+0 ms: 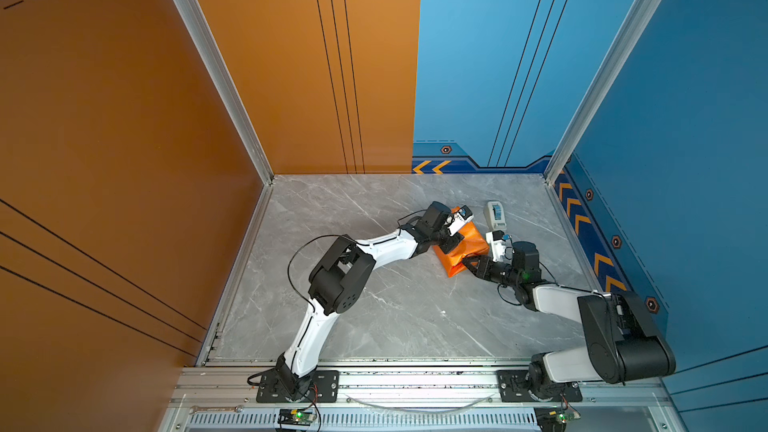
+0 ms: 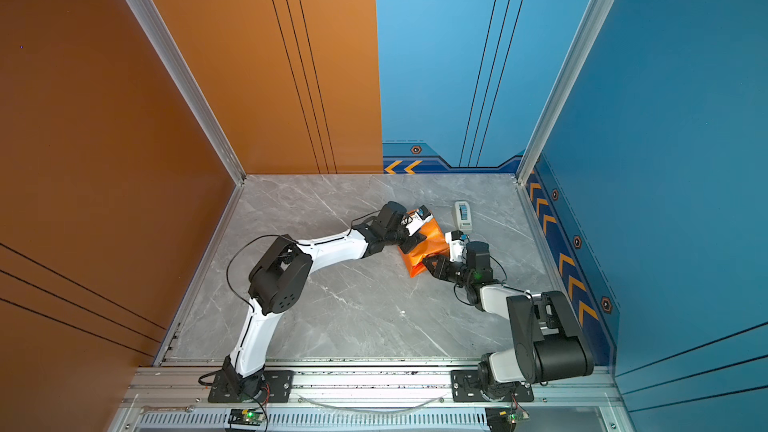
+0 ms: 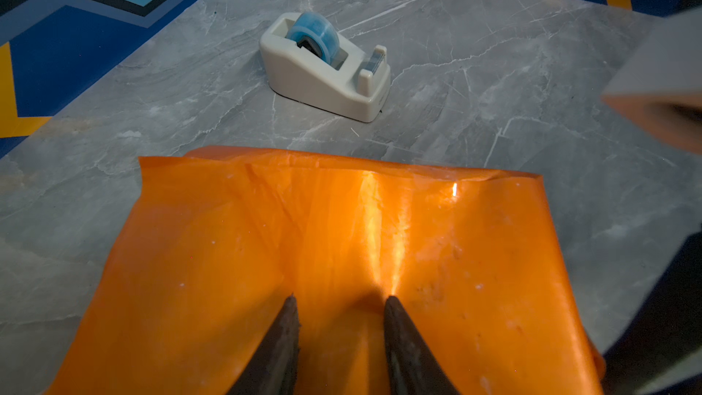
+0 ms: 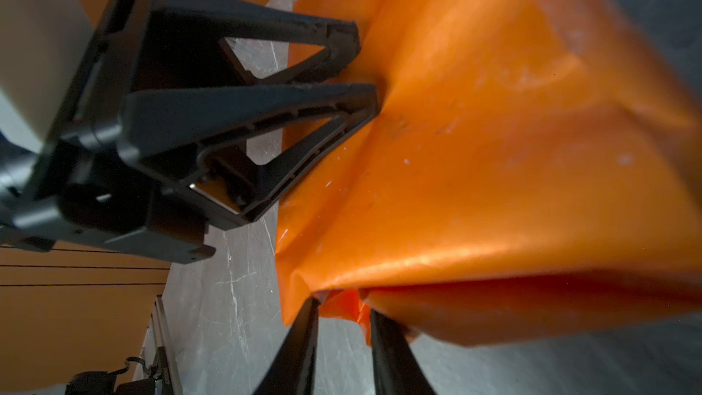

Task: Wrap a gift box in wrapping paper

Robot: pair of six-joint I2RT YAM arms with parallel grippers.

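Shiny orange wrapping paper covers a bulky, box-like shape near the middle of the table; any box inside is hidden. My left gripper comes down on it from the left, shut on the paper, its fingertips a little apart with orange between them. At the front right side, my right gripper stands part open, its fingertips at the paper's lower folded edge. Some of that edge shows in the gap between them. A fold of paper hangs loose along the underside, with a dark gap above it.
A white tape dispenser with a blue roll stands on the grey table behind the package, close to the right arm. Both arms crowd the package from either side. Bare table lies in front and to the left.
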